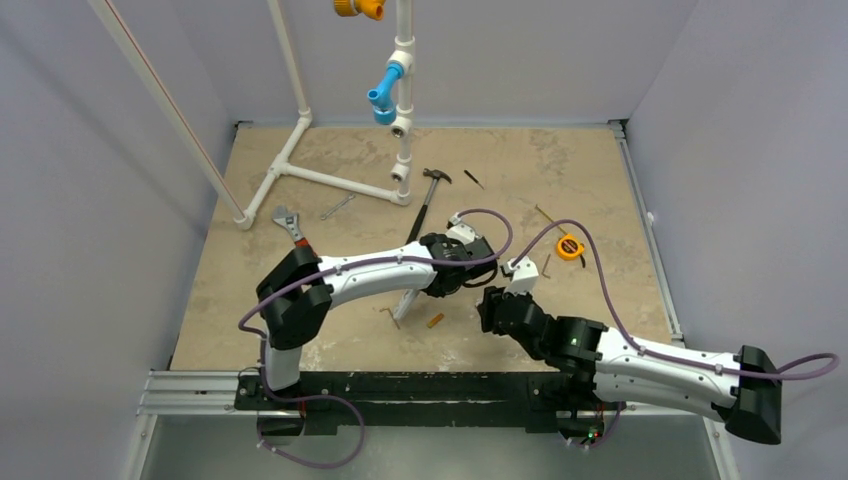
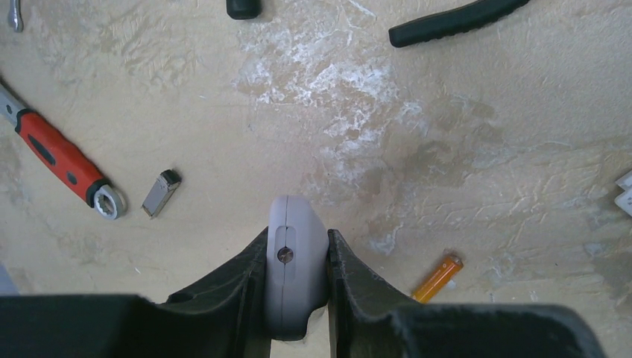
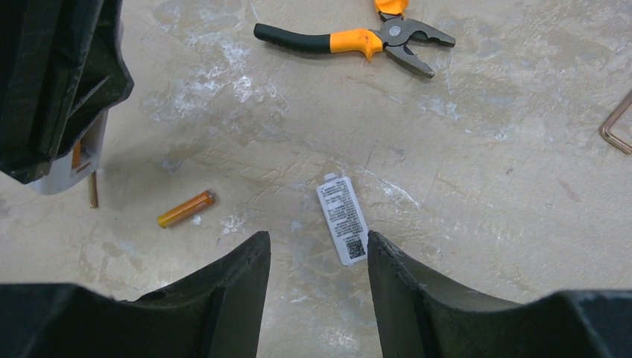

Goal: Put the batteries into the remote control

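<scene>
The white remote control is clamped in my left gripper, held over the table; in the right wrist view part of it shows at upper left, with some orange inside. An orange battery (image 1: 435,319) (image 2: 437,277) (image 3: 185,209) lies on the table below. A white battery cover with a label (image 3: 342,219) lies between that battery and the pliers, partly behind my right gripper's tips from this camera. My right gripper stands open above it, nothing between its fingers.
Pliers (image 3: 402,41), an adjustable wrench (image 1: 295,228), a hammer (image 1: 425,205), a tape measure (image 1: 568,247), hex keys and a small metal piece (image 2: 161,194) lie around. A white pipe frame (image 1: 340,181) stands at the back left.
</scene>
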